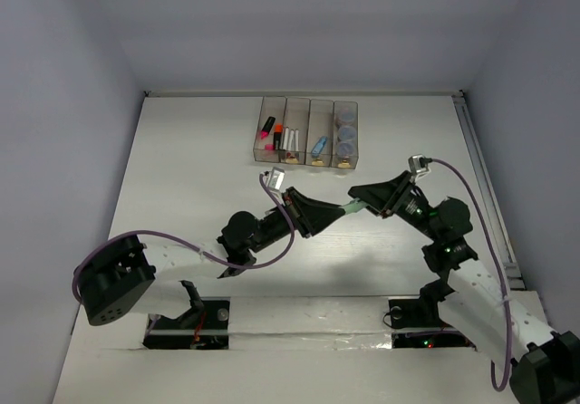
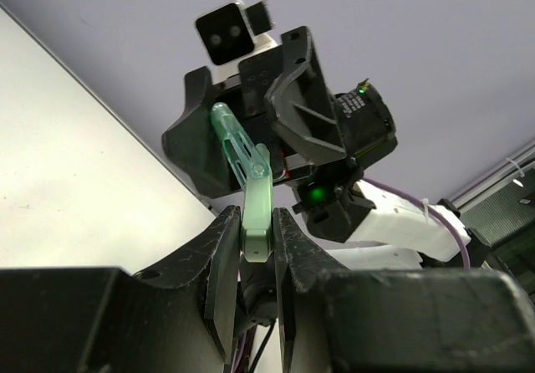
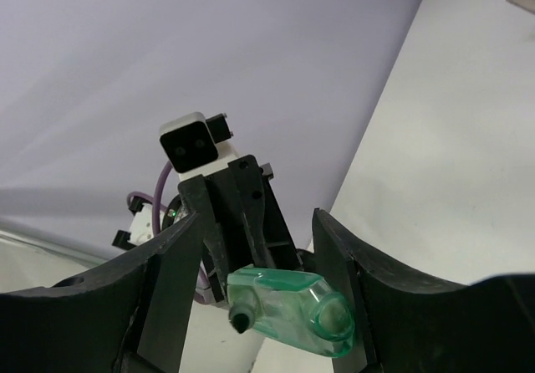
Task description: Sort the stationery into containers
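Note:
A pale green, translucent stationery item [image 1: 352, 206] bridges my two grippers above the table. In the left wrist view, my left gripper is shut on one end of the green item [image 2: 257, 201]. Its other, forked end reaches between the parted fingers of my right gripper. The right wrist view shows the green item [image 3: 280, 299] low between those fingers, close to the right-hand one; whether it touches is unclear. Behind the grippers stands the clear compartment box [image 1: 319, 119], holding markers [image 1: 265, 127], white sticks [image 1: 290, 139] and a blue item [image 1: 319, 147].
Round, pale pieces [image 1: 346, 133] fill the box's rightmost compartment. Bare white table [image 1: 199, 150] lies left of the box and around the arms. Grey walls close in both sides and the back.

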